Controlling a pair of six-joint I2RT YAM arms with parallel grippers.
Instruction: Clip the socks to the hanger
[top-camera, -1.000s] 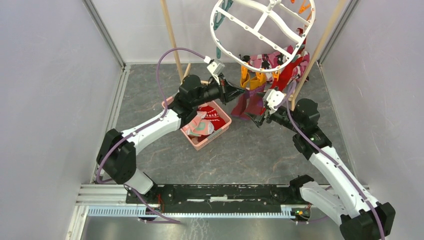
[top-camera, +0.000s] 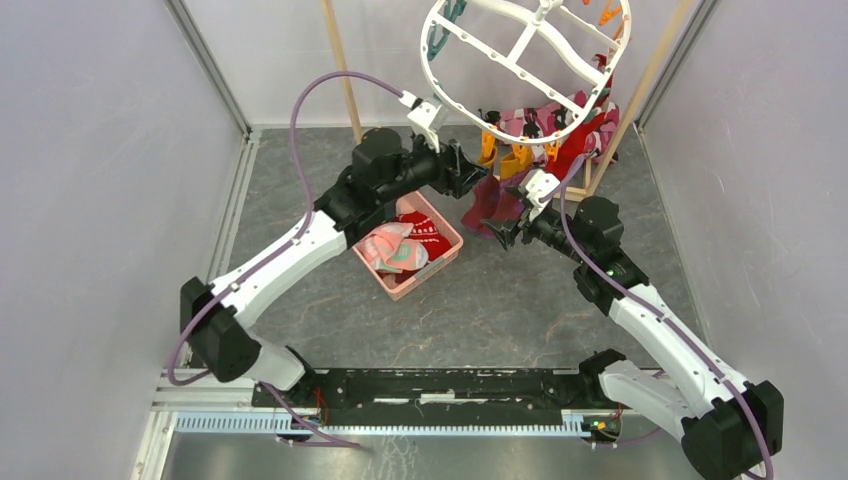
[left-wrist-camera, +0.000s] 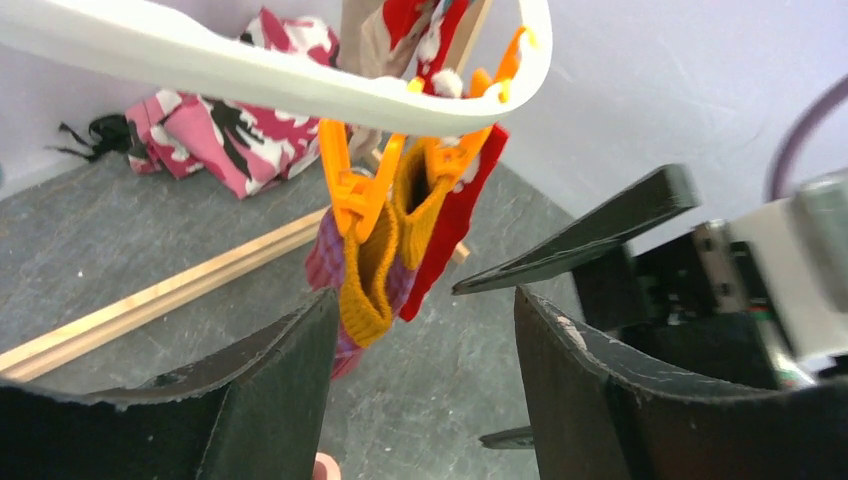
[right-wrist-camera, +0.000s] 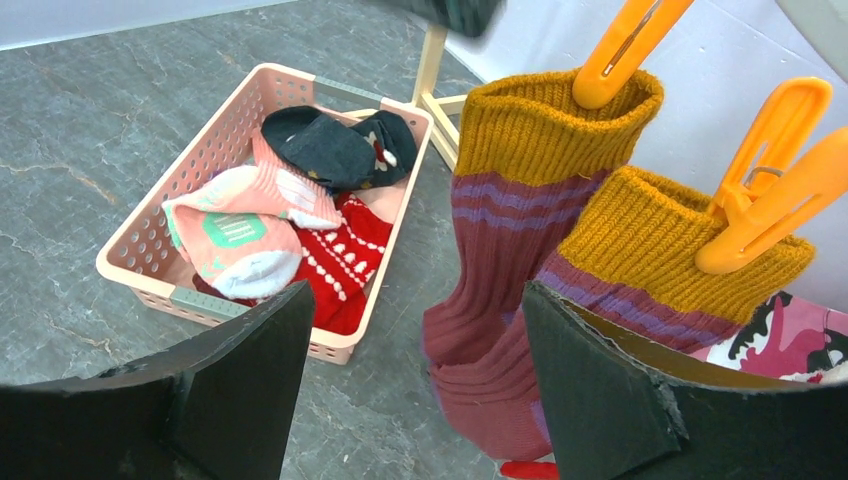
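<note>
Two purple socks with mustard cuffs hang from the white hanger (top-camera: 575, 130): one sock (right-wrist-camera: 540, 130) at the left and another sock (right-wrist-camera: 655, 265) to its right in the right wrist view. An orange clip (right-wrist-camera: 628, 50) grips the first cuff, and a second orange clip (right-wrist-camera: 765, 200) sits on the other. My left gripper (top-camera: 472, 175) is open just left of the cuffs, its fingers apart and empty. Close to the socks' lower part, my right gripper (top-camera: 506, 218) has its fingers spread. Sock fabric shows behind and between them; no grip on it is visible.
A pink basket (top-camera: 448, 256) with red, peach and dark socks stands on the floor below my left arm. More socks, red, hang farther round the hanger, and a pink camouflage cloth lies on the floor at the back. Wooden stand legs (top-camera: 640, 90) rise behind. Front floor is clear.
My left gripper has drawn back left and slightly up, away from the cuffs, its arm swinging left. The right gripper has moved slightly left and up. The socks stay hanging.
</note>
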